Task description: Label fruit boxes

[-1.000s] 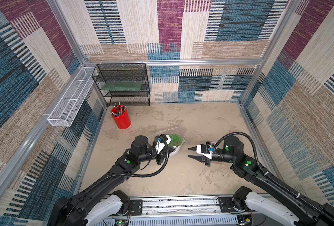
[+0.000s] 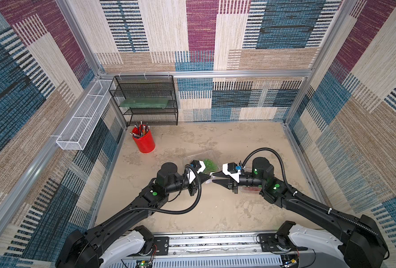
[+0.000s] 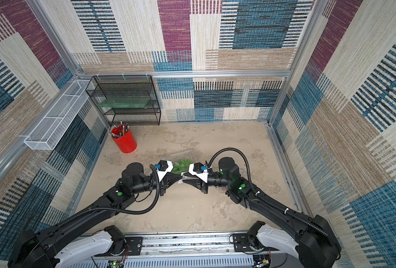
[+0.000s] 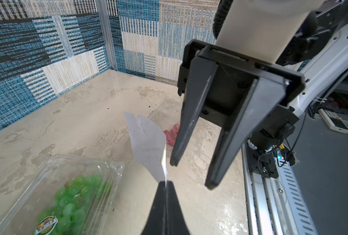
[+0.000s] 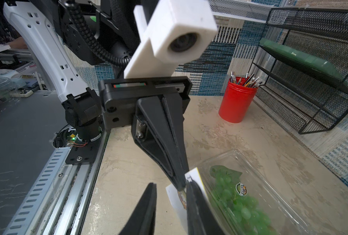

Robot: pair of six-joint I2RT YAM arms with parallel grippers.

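My left gripper is shut on a thin white paper label [image 4: 145, 144], which sticks up from its fingertips. Facing it from the other side, my right gripper is parted; the lower part of the label and the left fingertips appear between its fingers in the right wrist view, though contact cannot be told. A clear box of green grapes [image 5: 240, 192] with a small round sticker [image 5: 241, 189] lies on the table behind the grippers. A second clear box with red grapes [image 4: 171, 134] is partly hidden by the right gripper.
A red cup [image 2: 144, 141] of pens stands at the back left, in front of a black mesh shelf [image 2: 148, 117] holding a green tray [image 2: 145, 102]. A white wire basket [image 2: 84, 117] hangs on the left wall. The front and back right of the table are clear.
My right gripper has come in leftward until its fingertips meet the left gripper's in view, and its gap has narrowed. The left gripper has shifted slightly right with the label.
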